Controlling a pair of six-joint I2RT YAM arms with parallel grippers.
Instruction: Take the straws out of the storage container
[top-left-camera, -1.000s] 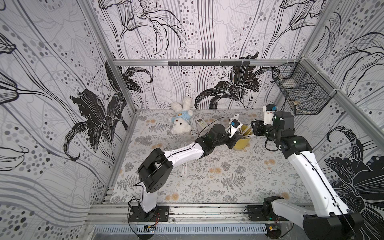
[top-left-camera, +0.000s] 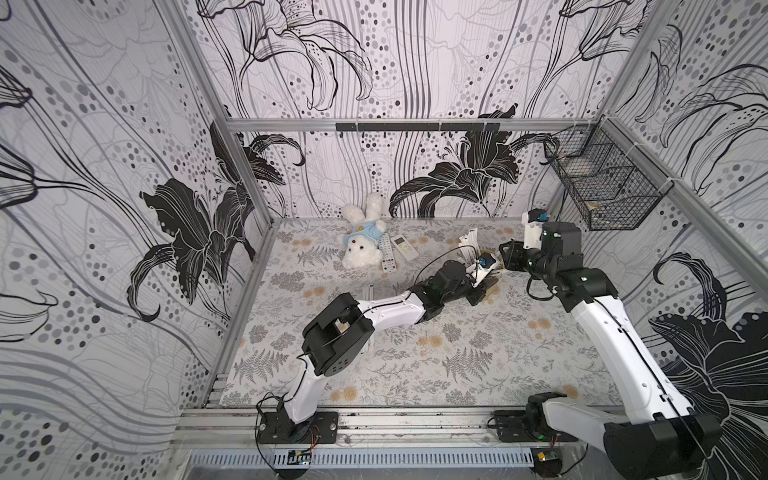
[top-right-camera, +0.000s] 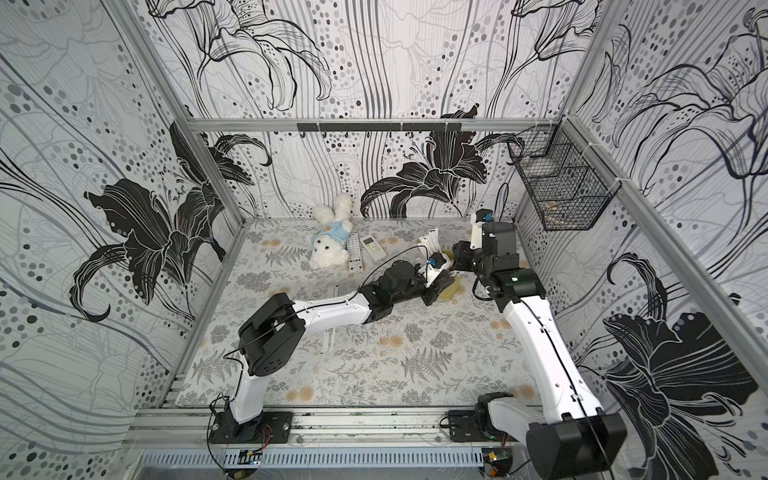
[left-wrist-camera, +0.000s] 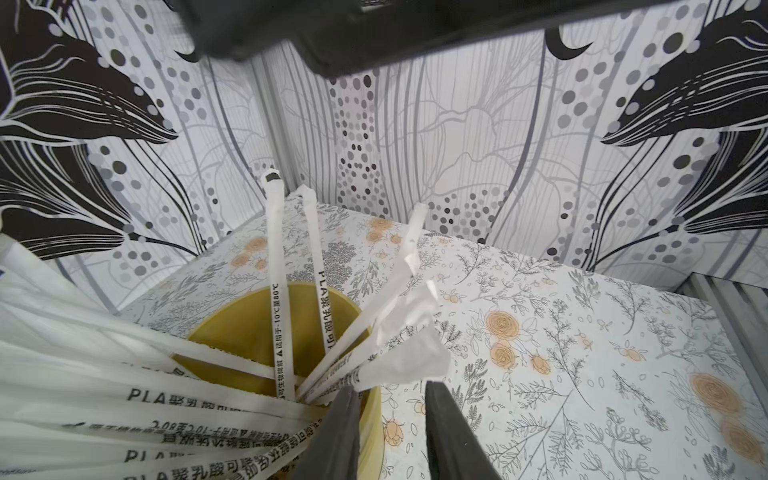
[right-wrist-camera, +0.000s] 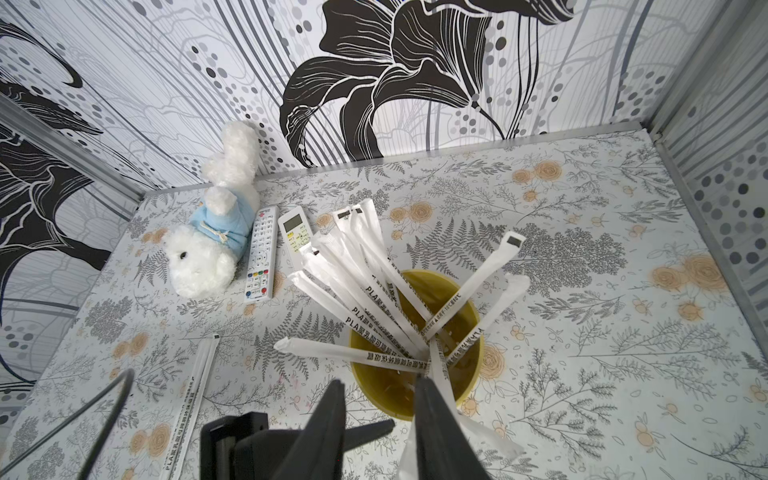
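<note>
The yellow container holds several white paper-wrapped straws leaning out of its mouth; more of the straws fill the lower left of the left wrist view. In that view my left gripper has its fingers parted, right at the container's near side, with nothing clearly held. Its dark finger also reaches toward the container in the right wrist view. My right gripper stands open above the container, and one straw crosses behind a fingertip. Loose straws lie on the table to the left.
A white plush toy in blue lies at the back left, beside two remotes, one long and one short. A black wire basket hangs at the right wall. The front table is mostly clear.
The left arm has moved to the right and slightly toward the front, and its gripper now covers most of the container in the top left view. The right arm has barely shifted.
</note>
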